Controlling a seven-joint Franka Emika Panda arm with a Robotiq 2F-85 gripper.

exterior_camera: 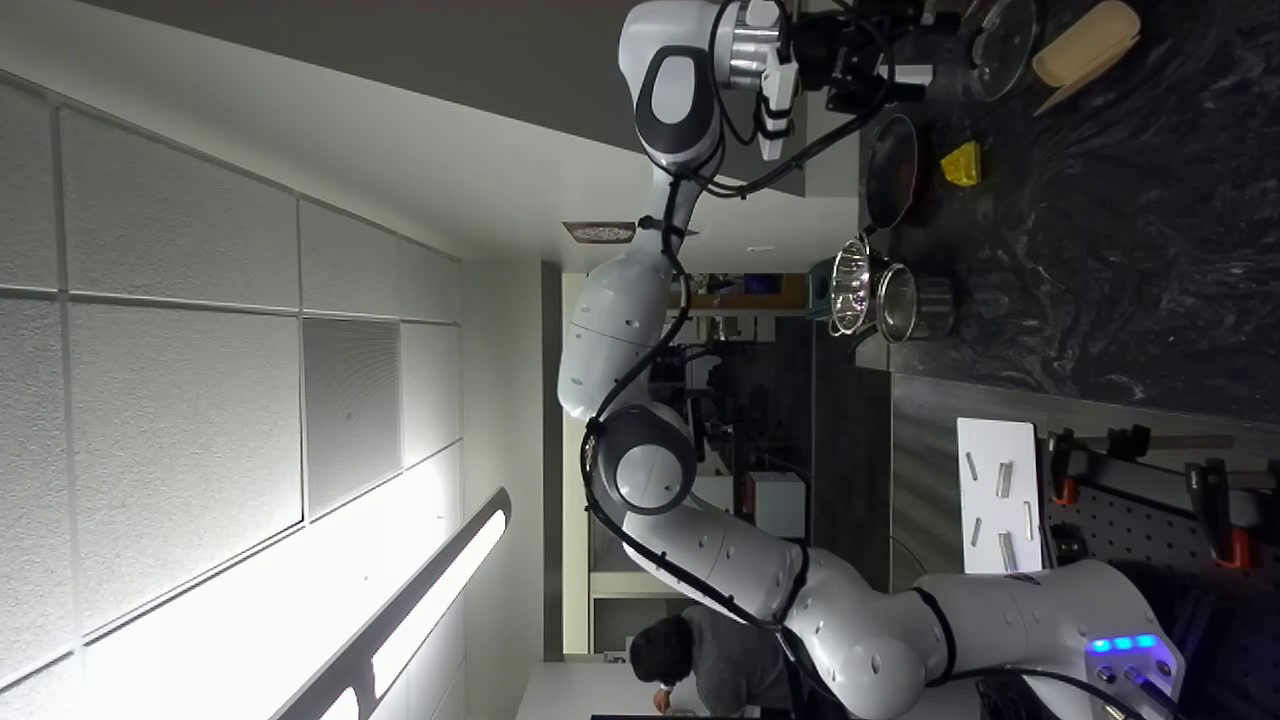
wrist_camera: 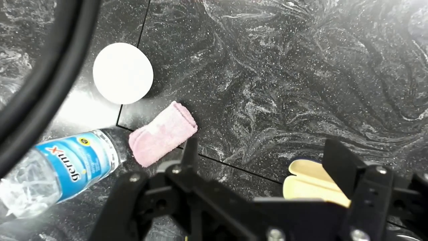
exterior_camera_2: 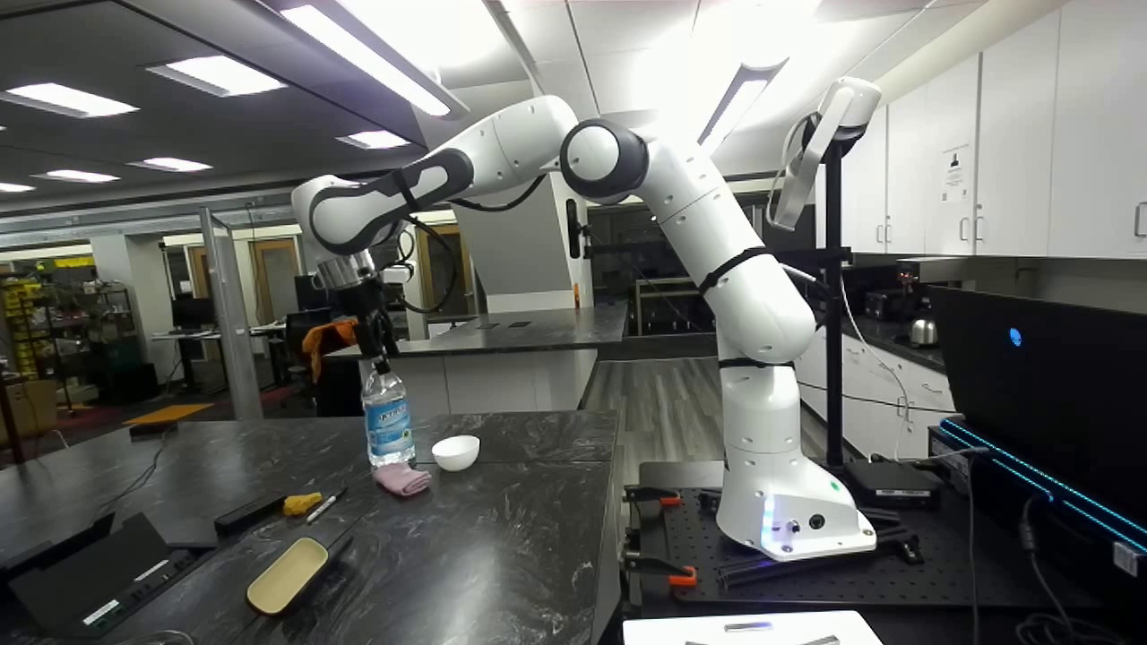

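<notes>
My gripper stands open over the dark counter, its two black fingers wide apart and nothing held between them. In the wrist view a folded pink cloth [wrist_camera: 163, 134] lies just beyond the left finger. A white bowl [wrist_camera: 122, 73] sits farther up and left. At the left edge is a clear bottle with a blue label [wrist_camera: 82, 162]. An open glasses case, pale yellow inside, shows partly behind the right finger. From the second exterior view, the gripper [exterior_camera_2: 378, 360] points down near the top of the bottle [exterior_camera_2: 388, 417]; the depth between them is hard to judge.
A yellow sponge [exterior_camera_2: 302, 503], a marker [exterior_camera_2: 325, 505] and a black folding device [exterior_camera_2: 102, 580] lie on the counter. Metal pots [exterior_camera: 914, 302] and a dark pan [exterior_camera: 893, 172] stand along its side in the first exterior view. Much of the counter's middle is bare.
</notes>
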